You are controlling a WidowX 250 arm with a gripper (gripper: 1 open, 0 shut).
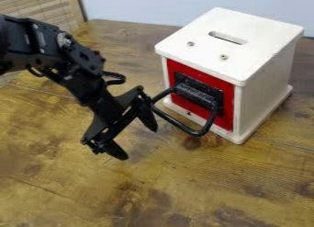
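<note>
A white wooden box (255, 56) with a slot and two screws on top stands on the table at the right. Its front has a red panel (185, 110) with a black fitting and a black loop handle (190, 128) that sticks out toward the lower left. My black gripper (134, 131) is open, its fingers pointing down and to the right, just left of the handle, with nothing seen between them.
The wooden table (185, 189) is clear in front and behind. A light woven chair (31, 93) shows past the table's edge at the upper left, and a pale wall is behind.
</note>
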